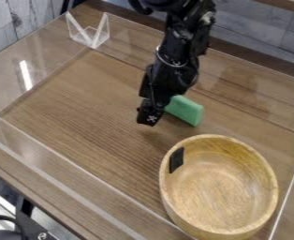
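Observation:
My black gripper [157,105] hangs low over the wooden table, its fingers pointing down just left of a green block [183,111]. The block lies tilted on the table, partly behind the gripper from this view. The dark fingers overlap one another, so how far apart they stand is hard to make out.
A round tan basin [218,199] with a black clip on its rim fills the lower right. A clear plastic object [90,30] stands at the back left. The left and middle of the table [75,122] are clear.

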